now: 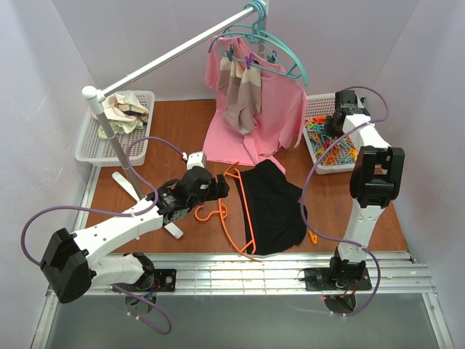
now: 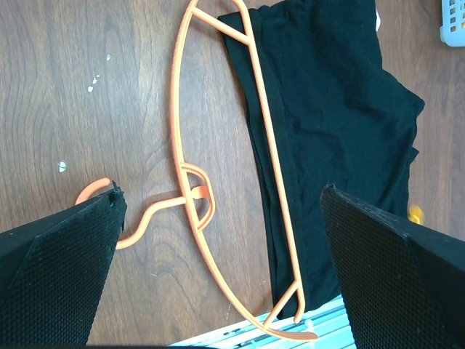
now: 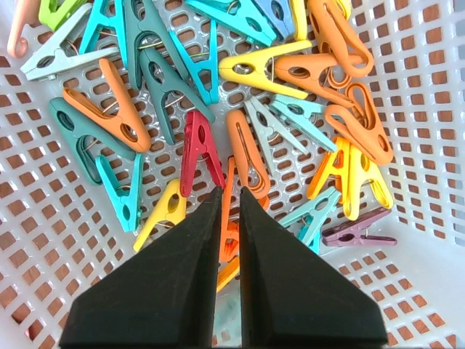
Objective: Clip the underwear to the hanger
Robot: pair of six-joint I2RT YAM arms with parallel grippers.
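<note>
Black underwear (image 1: pixel 276 211) lies on the table beside and partly under an orange hanger (image 2: pixel 269 131). My left gripper hangs open over the hanger, fingers either side in its wrist view. In the right wrist view my right gripper is down in the white basket (image 3: pixel 436 182) among colourful clips, shut, with an orange clip (image 3: pixel 226 236) at its fingertips; whether that clip is gripped is hard to see. Other clips, such as a red one (image 3: pixel 200 145), lie around it.
A rail (image 1: pixel 174 51) carries teal hangers with pink and beige clothes (image 1: pixel 261 131) at the back. A basket with cloth (image 1: pixel 91 145) stands back left, and a white strip (image 1: pixel 127 185) lies near the left arm.
</note>
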